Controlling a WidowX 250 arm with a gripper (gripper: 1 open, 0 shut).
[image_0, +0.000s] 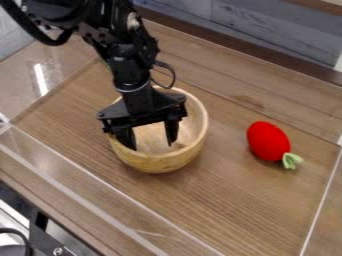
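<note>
A cream-coloured bowl (179, 156) sits on the wooden table in the middle of the view. My black gripper (142, 128) reaches down into it from above, open, its fingers over the left part of the bowl's inside. Whether anything lies under the fingers is hard to tell. To the right, apart from the bowl, lies a red vegetable (269, 140) with a pale green top.
The wooden table (247, 200) has free room at the front right and behind the red vegetable. A panelled wall (227, 30) runs along the back. The table's edge and dark gear show at the lower left.
</note>
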